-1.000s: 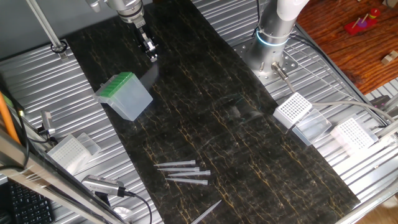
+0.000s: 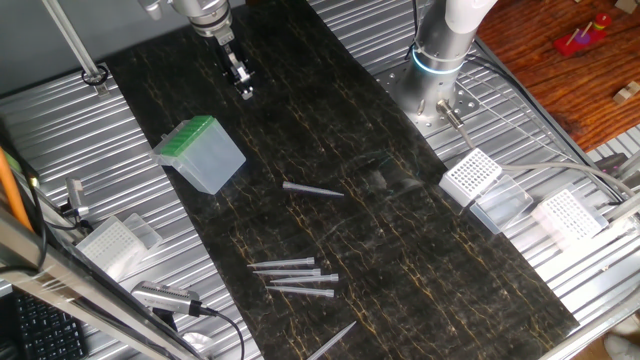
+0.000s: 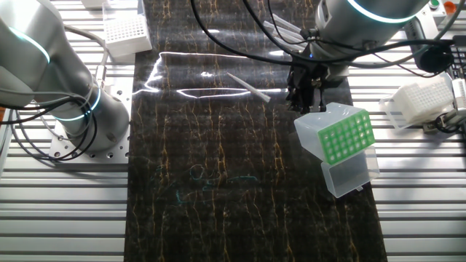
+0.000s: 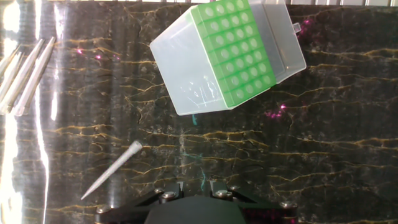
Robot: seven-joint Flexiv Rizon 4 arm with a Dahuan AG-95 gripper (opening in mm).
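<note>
My gripper hangs beyond the tip box near the far end of the dark board, with nothing seen held in it. In the wrist view its fingertips are partly hidden, and how far apart they stand is unclear. A single pale pipette tip lies loose on the board, apart from the gripper, ahead and to the left in that view. The translucent tip box has a green rack with rows of holes and an open lid. It stands at the board's edge. Several more tips lie grouped on the board.
Another tip lies apart near the front edge. White racks stand beside the board on the slatted metal table. My arm's base rises along the board's side. Cables cross near the gripper. The board's middle is largely bare.
A blurred streak showed just below my gripper a second ago. A tip now lies on the board where none lay a second ago. The gripper has barely moved.
</note>
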